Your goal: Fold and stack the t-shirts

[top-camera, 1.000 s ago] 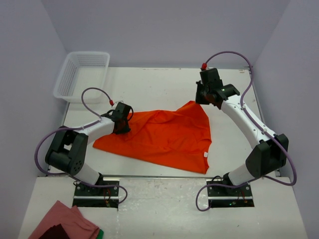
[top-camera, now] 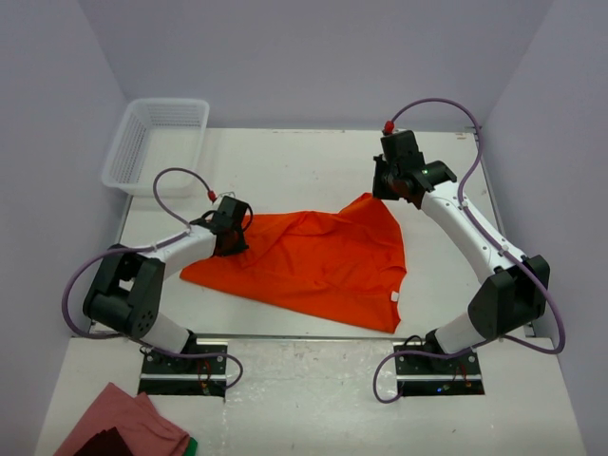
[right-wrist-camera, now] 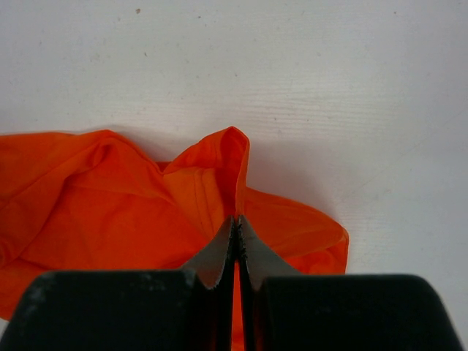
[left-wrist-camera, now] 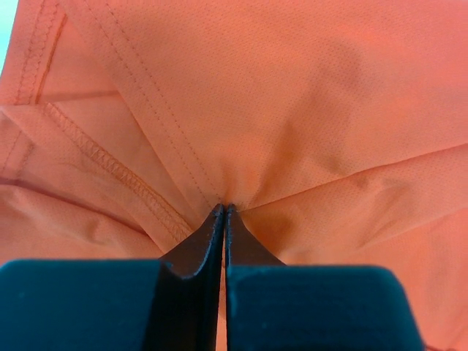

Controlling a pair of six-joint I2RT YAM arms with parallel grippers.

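The orange-red t-shirt (top-camera: 304, 271) lies spread and wrinkled across the middle of the table, its upper edge folded over in places. At its left part, my left gripper (top-camera: 239, 251) is shut on the cloth; in the left wrist view the fabric (left-wrist-camera: 307, 95) puckers at the closed fingertips. My right gripper (top-camera: 378, 196) is at the shirt's upper right corner. From the right wrist view, its tips (right-wrist-camera: 236, 219) are shut on a raised fold of the shirt (right-wrist-camera: 212, 153). A small white label shows near the shirt's right edge.
An empty white basket (top-camera: 157, 142) stands at the back left. Another, paler red cloth (top-camera: 123, 427) lies at the front left, off the table. Bare white table (top-camera: 285, 166) shows behind the shirt, and also to its right.
The shirt's lower part has shifted very slightly to the right. Both arms are almost still, and both grippers stay where they were on the cloth.
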